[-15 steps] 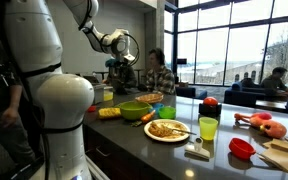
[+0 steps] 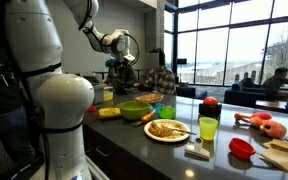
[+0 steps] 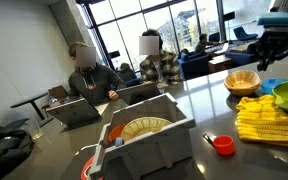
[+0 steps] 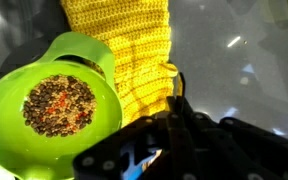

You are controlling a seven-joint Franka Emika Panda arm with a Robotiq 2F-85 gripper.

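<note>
My gripper is shut in the wrist view, its dark fingers close together beside the edge of a yellow knitted cloth (image 4: 122,38). What lies between them cannot be made out. To its left is a green bowl (image 4: 102,110) holding brown beans or seeds (image 4: 59,105) with some red bits. In exterior view 1 the gripper (image 2: 125,72) hangs in the air above the far part of the table, pointing down. The same cloth (image 3: 266,122) lies flat in exterior view 2, with green bowls at its right.
A plate of food (image 2: 167,130), a yellow-green cup (image 2: 208,128), a red bowl (image 2: 242,149) and a red pot (image 2: 210,106) stand nearer on the dark table. A grey bin (image 3: 154,140), a red cup (image 3: 224,145) and a basket (image 3: 242,82) surround the cloth. People sit beyond.
The arm and the tabletop objects look unmoved. The seated person behind the table has shifted slightly.
</note>
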